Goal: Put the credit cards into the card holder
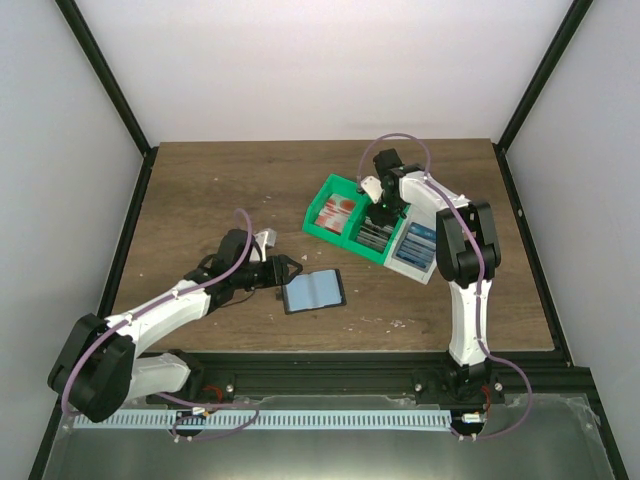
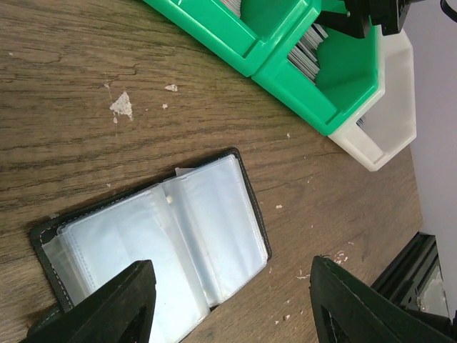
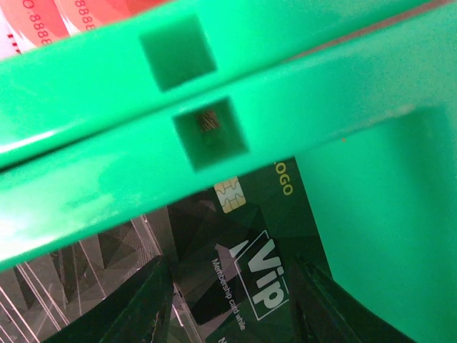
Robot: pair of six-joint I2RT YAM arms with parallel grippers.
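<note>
The card holder [image 2: 121,246] lies flat and spread on the wooden table, black-edged with clear sleeves; in the left wrist view no card shows in them. Over it, at its upper left in the top view, my left gripper [image 1: 290,270] is open and empty. My right gripper is inside the middle green bin [image 1: 378,236], its fingers apart on either side of a dark "Vip" card [image 3: 260,279]. That card stands at the end of a row of similar dark cards [image 3: 78,279]. Whether the fingers touch it I cannot tell.
Beside the middle bin, another green bin [image 1: 323,235] holds red-and-white cards [image 1: 335,212], and a white bin [image 1: 408,268] on the other side holds blue cards [image 1: 416,245]. Bare table [image 1: 250,180] lies at the back left and front right.
</note>
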